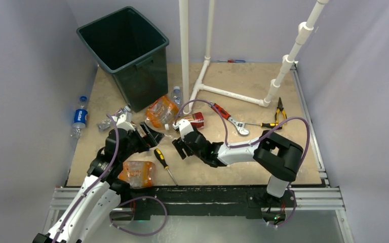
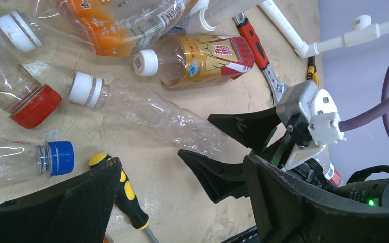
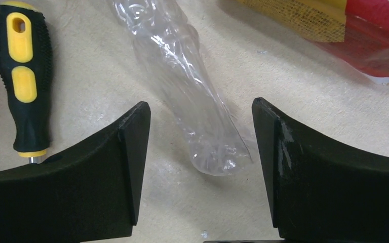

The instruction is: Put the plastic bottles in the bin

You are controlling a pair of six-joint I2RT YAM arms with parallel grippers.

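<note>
My right gripper [image 1: 178,147] hangs open over the bottom end of a crumpled clear bottle [image 3: 192,111], which lies between its fingers. The left gripper [image 1: 152,132] is open above the bottle cluster at centre-left, nothing held. Around them lie a yellow-red labelled bottle [image 2: 202,58], an orange-labelled bottle [image 1: 161,111], a clear bottle with red cap [image 2: 20,96], one with blue cap [image 2: 10,162] and a blue-labelled bottle [image 1: 79,116] by the left wall. Another orange-labelled bottle [image 1: 137,174] lies at the front. The dark green bin [image 1: 152,76] stands at the back left.
White pipes [image 1: 233,93] stand behind and right of the bottles. A screwdriver [image 1: 161,158] lies between the grippers; an adjustable wrench [image 1: 223,111], pliers [image 1: 281,114] and other screwdrivers lie right and back. The front right of the board is fairly clear.
</note>
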